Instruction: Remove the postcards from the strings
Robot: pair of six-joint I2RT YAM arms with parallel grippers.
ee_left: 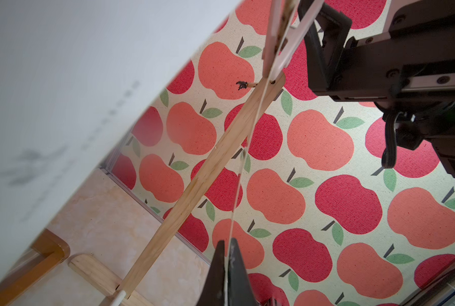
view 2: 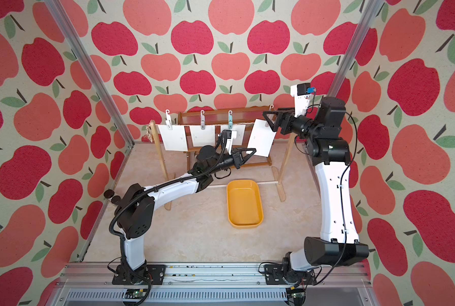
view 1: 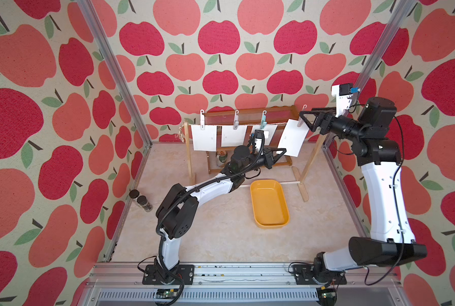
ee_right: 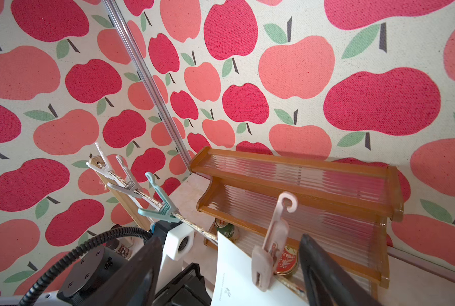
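Four white postcards hang clipped to a string between wooden posts; the rightmost card [view 1: 292, 137] tilts under a pale pink clothespin [ee_right: 264, 260]. My left gripper [view 1: 278, 153] is at that card's lower part, shut; whether paper is between its fingers is hidden. My right gripper [view 2: 275, 118] is at the pink clothespin, which stands between its blurred, part-open fingers in the right wrist view. In the left wrist view the neighbouring card fills the upper left and the clothespin is at the top.
An orange tray [view 1: 269, 204] lies empty below the cards. A wooden shelf [ee_right: 298, 168] with jars stands behind. Two jars [view 1: 143, 203] sit at the left. The front of the table is clear.
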